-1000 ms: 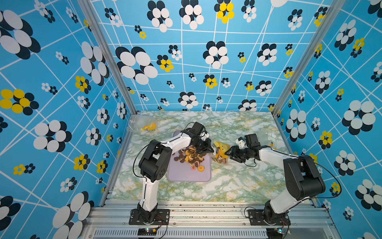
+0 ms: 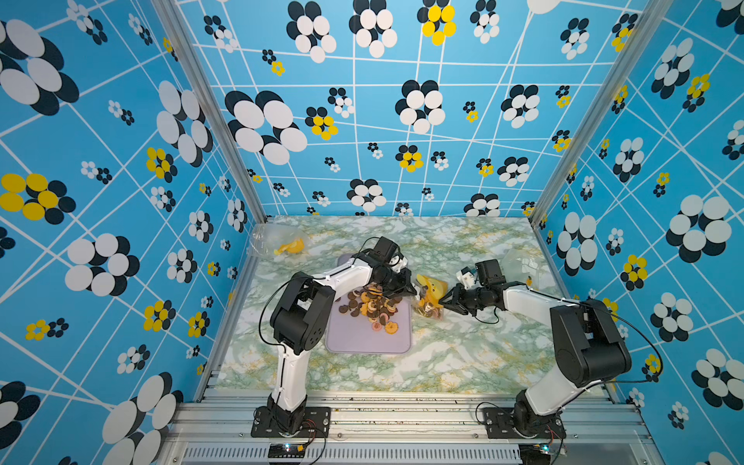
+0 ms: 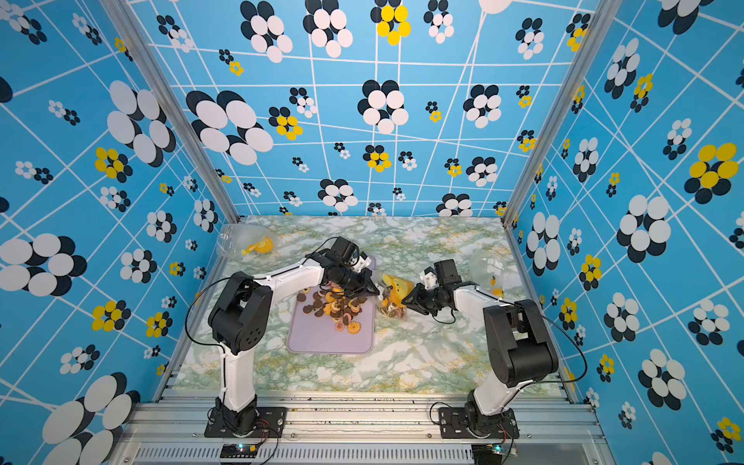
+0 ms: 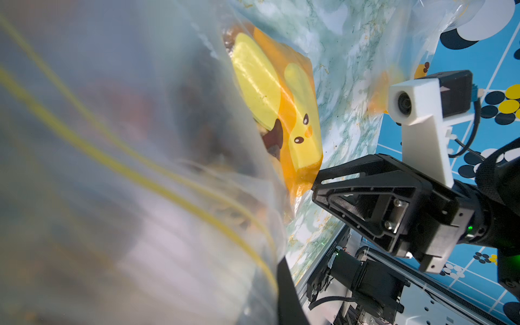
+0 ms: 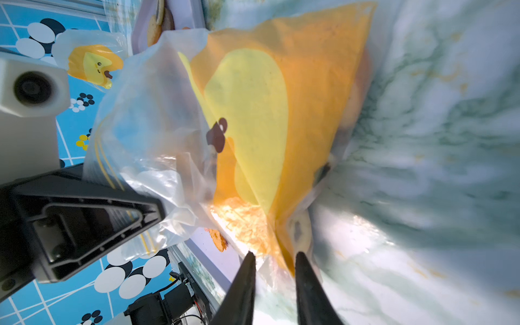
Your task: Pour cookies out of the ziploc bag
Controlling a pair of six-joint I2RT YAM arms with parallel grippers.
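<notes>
The ziploc bag (image 2: 431, 291), clear with an orange and yellow chick print, stands on the table right of the lilac tray (image 2: 348, 341), some cookies inside. At its left side my left gripper (image 2: 412, 293) is shut on the clear film near the zip edge; the film blocks much of the left wrist view. My right gripper is partly open at the bag's other end. A folded orange corner shows between its fingertips or just beyond, with no clear grip on it. Many cookies (image 2: 373, 310) lie heaped on the tray, partly under the left arm.
One clear bag with an orange print (image 2: 290, 245) lies at the back left corner. Another clear bag (image 2: 527, 266) is at the right edge, behind the right arm. Bare marble table (image 2: 465, 356) spreads in front of the bag and right of the tray.
My right gripper has shifted slightly left toward the bag, with small movements of the right arm. The left arm, tray and cookies look the same.
</notes>
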